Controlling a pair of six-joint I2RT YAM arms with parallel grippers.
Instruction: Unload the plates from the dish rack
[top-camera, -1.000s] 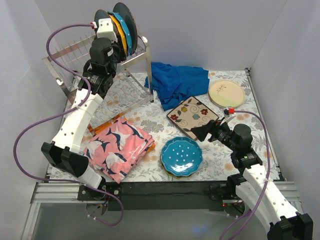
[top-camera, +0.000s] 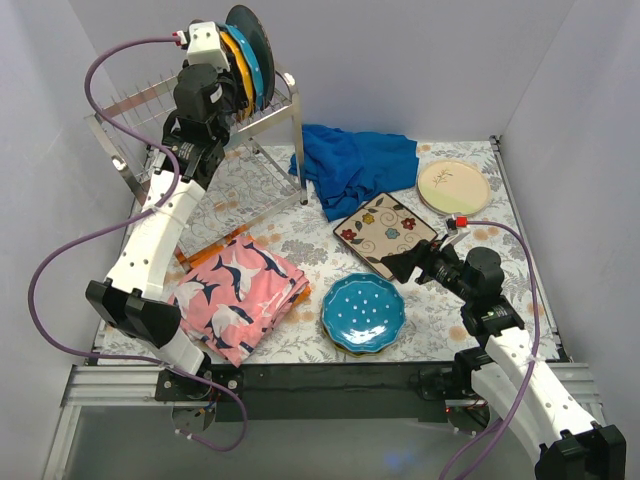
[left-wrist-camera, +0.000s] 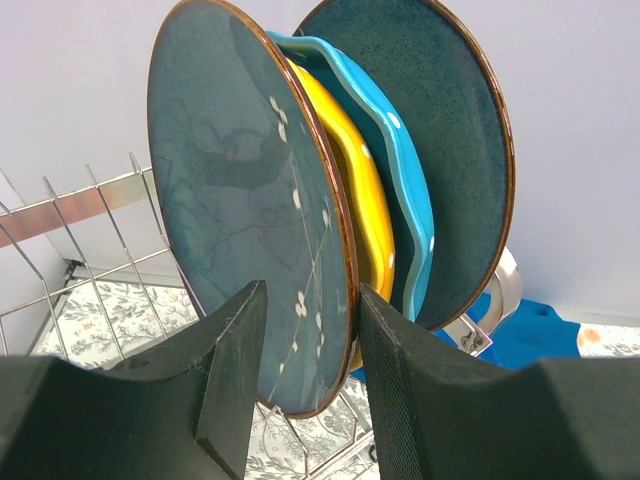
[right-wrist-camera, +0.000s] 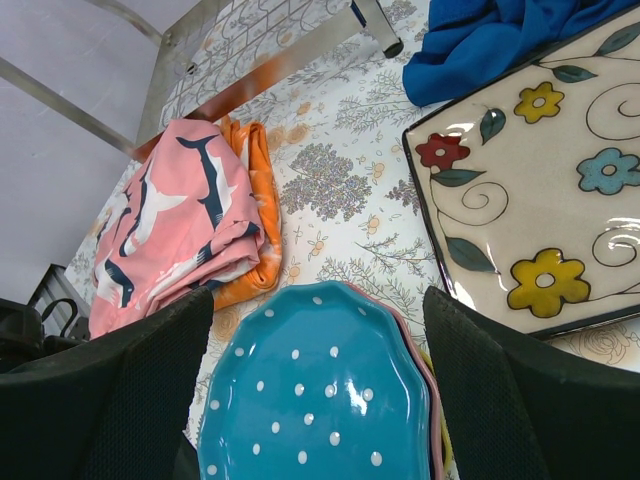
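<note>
Several plates stand on edge in the dish rack (top-camera: 280, 120) at the back left: a dark brown-rimmed plate (left-wrist-camera: 250, 200), a yellow one (left-wrist-camera: 370, 205), a blue one (left-wrist-camera: 405, 170) and another dark plate (left-wrist-camera: 460, 130). My left gripper is part open, its fingers to either side of the nearest dark plate's edge. The right finger (left-wrist-camera: 385, 370) is close by the rim; a gap shows on the left. My right gripper hangs open and empty over the table. Below it lies a blue dotted plate (top-camera: 363, 313), stacked on others.
A square flowered plate (top-camera: 387, 233) lies mid-table, with a round cream plate (top-camera: 454, 187) behind it. Blue cloth (top-camera: 355, 165) is bunched beside the rack; a folded pink cloth (top-camera: 240, 298) lies in front of it.
The left gripper has shifted slightly left and towards the back at the rack. The right arm and the plates on the table look unchanged.
</note>
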